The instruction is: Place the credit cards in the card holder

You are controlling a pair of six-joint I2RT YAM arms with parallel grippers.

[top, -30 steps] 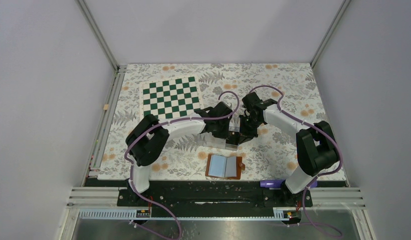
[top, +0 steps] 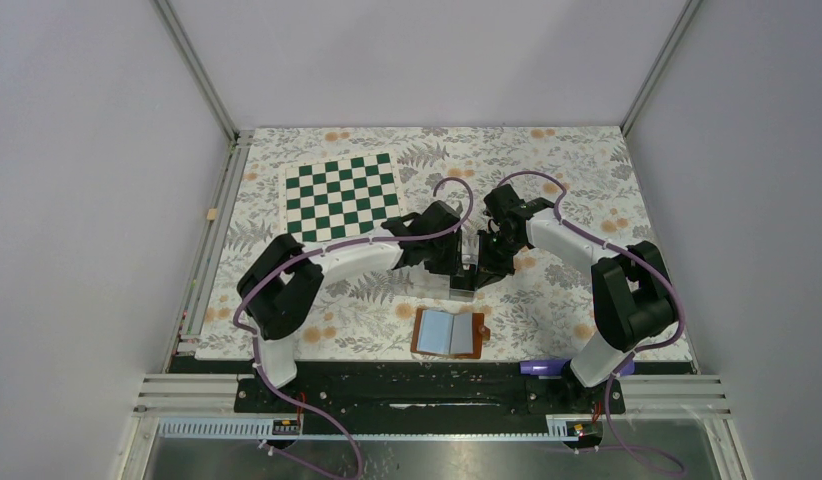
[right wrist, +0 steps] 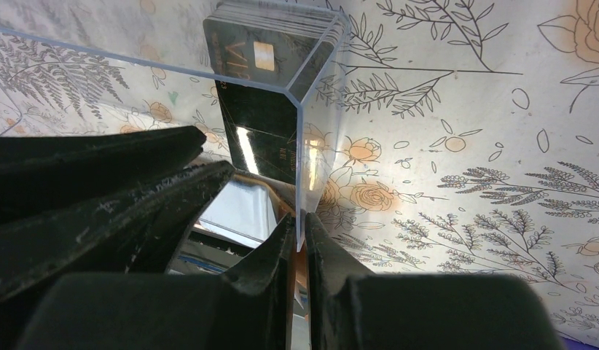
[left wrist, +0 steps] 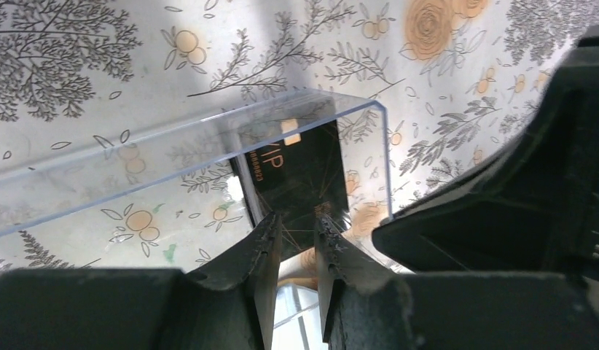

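A clear acrylic card holder (left wrist: 100, 164) lies mid-table, with black credit cards (left wrist: 296, 182) (right wrist: 256, 127) in the compartment at its right end. My left gripper is over that end, fingers slightly apart with nothing seen between them, close to the lower part of the black card. My right gripper is shut on the corner edge of the holder's right end. In the top view both grippers crowd over the holder and partly hide it.
A brown board (top: 479, 340) with pale pages lies in front of the holder. A green checkerboard (top: 339, 197) is at back left, a purple object (top: 537, 368) at the front edge. The table's right side is mostly clear.
My left arm has shifted slightly toward the front and left over the holder. The right arm looks unchanged.
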